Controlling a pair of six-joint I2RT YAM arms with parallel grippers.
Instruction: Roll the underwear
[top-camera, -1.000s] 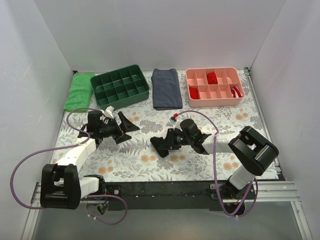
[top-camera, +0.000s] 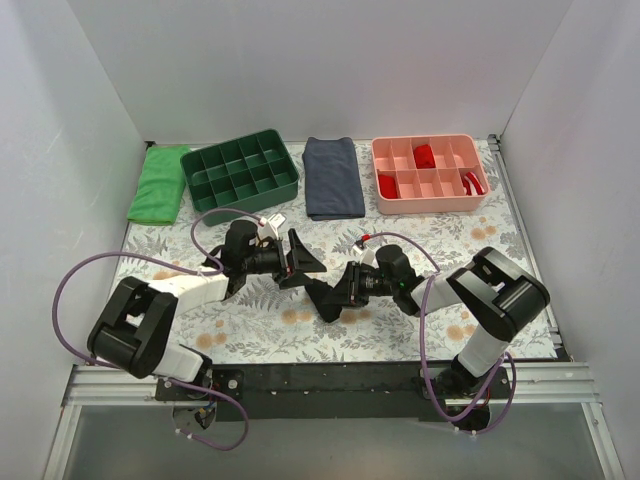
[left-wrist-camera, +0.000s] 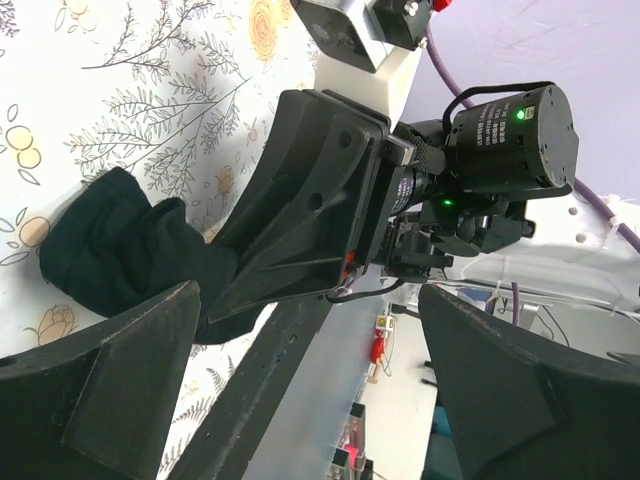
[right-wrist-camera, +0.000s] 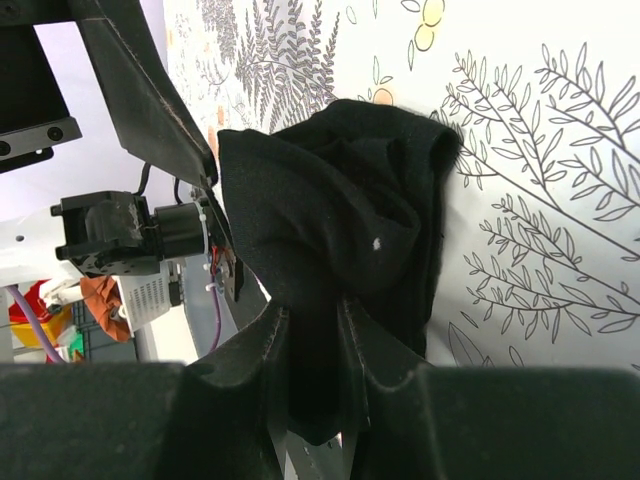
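Observation:
A bunched black underwear (top-camera: 325, 304) lies on the white patterned cloth near the front middle, also seen in the left wrist view (left-wrist-camera: 120, 250). My right gripper is shut on it, pinching a folded part that bulges up between the fingertips. My left gripper (top-camera: 298, 258) is open just left of and above the underwear, its fingers wide apart in the left wrist view with the cloth beyond them.
A green divided box (top-camera: 215, 205) and green towel (top-camera: 155, 185) stand at the back left, a grey towel (top-camera: 334, 175) at back middle, a pink divided box (top-camera: 430, 203) with red items at back right.
My left arm has moved right, closing in on the underwear. My right gripper has shifted slightly right over the last second, with the underwear along with it.

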